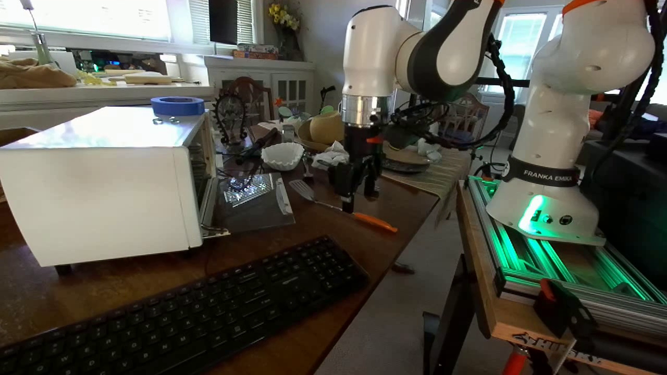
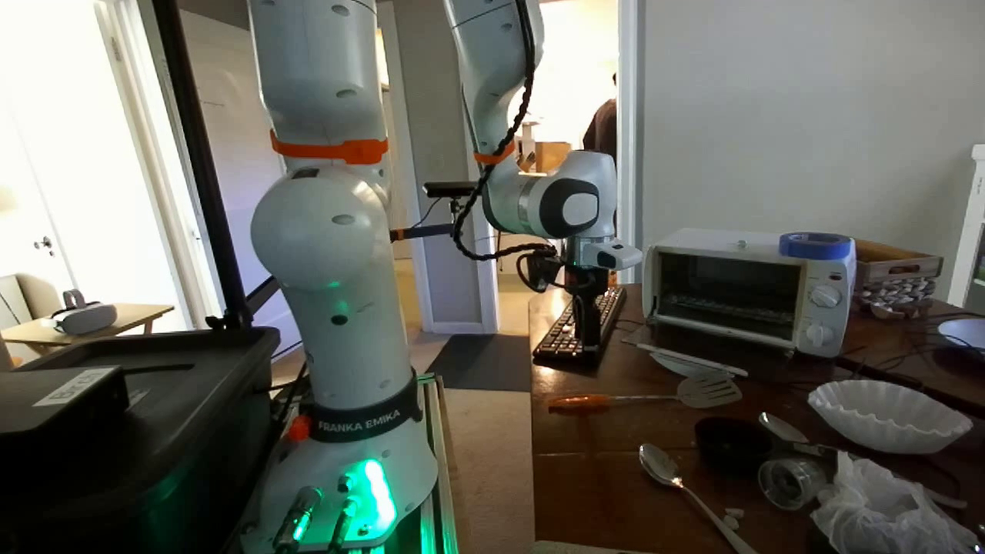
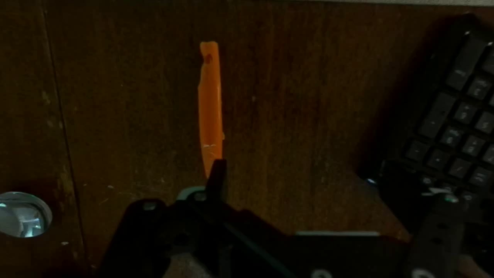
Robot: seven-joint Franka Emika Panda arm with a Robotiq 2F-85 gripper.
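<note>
A slotted metal spatula [image 2: 709, 391] with an orange handle [image 1: 375, 221] lies flat on the brown table. In the wrist view its orange handle [image 3: 210, 106] runs away from one of my gripper's dark fingers, which covers part of it. My gripper [image 1: 360, 199] points down over the table and stands open, its fingers wide apart. Little shows between them but bare wood and a corner of the keyboard. From the second exterior view, the gripper [image 2: 587, 343] appears in front of the keyboard, on the keyboard side of the spatula.
A black keyboard [image 1: 187, 306] and a white toaster oven [image 2: 752, 286], its door lowered in the first exterior view, stand nearby. Beyond the spatula are a spoon [image 2: 660, 465], a black cup [image 2: 732, 443], a glass jar [image 2: 791, 483] and a white fluted bowl [image 2: 886, 415].
</note>
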